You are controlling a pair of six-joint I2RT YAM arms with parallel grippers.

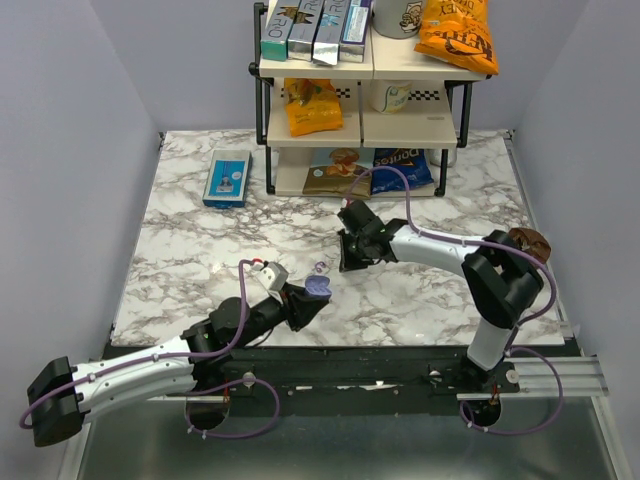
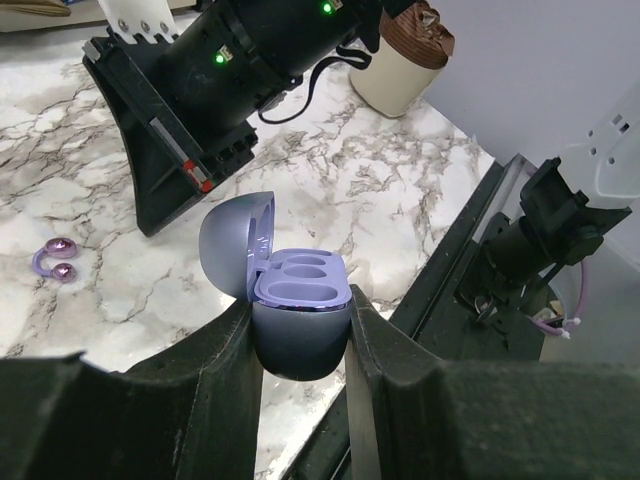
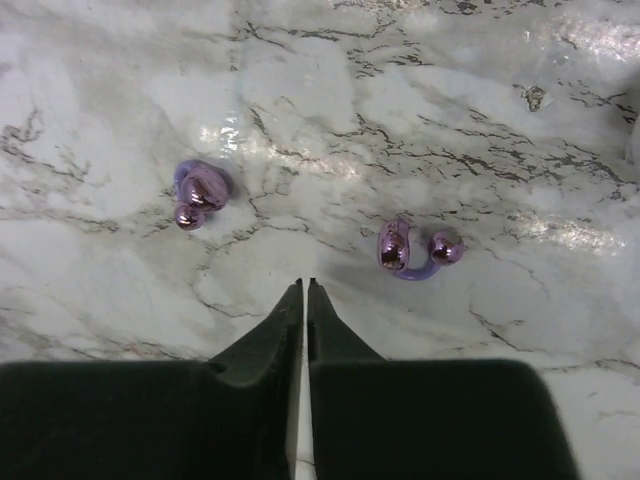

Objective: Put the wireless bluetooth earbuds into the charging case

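The charging case (image 2: 302, 335) is pale purple with its lid raised, and its earbud wells look empty. My left gripper is shut on it, gripping both sides above the table's front part. Two glossy purple earbuds lie apart on the marble in the right wrist view: a left earbud (image 3: 204, 190) and a right earbud (image 3: 396, 248). Only one earbud (image 2: 58, 260) shows in the left wrist view. Over the table, my right gripper has its fingertips nearly together, a narrow slit between them and nothing held. Both earbuds lie beyond those tips in its view.
A shelf rack (image 1: 415, 128) with snack bags and boxes stands at the back. A blue box (image 1: 228, 178) lies at the back left, and a brown-topped container (image 1: 530, 243) stands at the right edge. Bare marble surrounds the earbuds.
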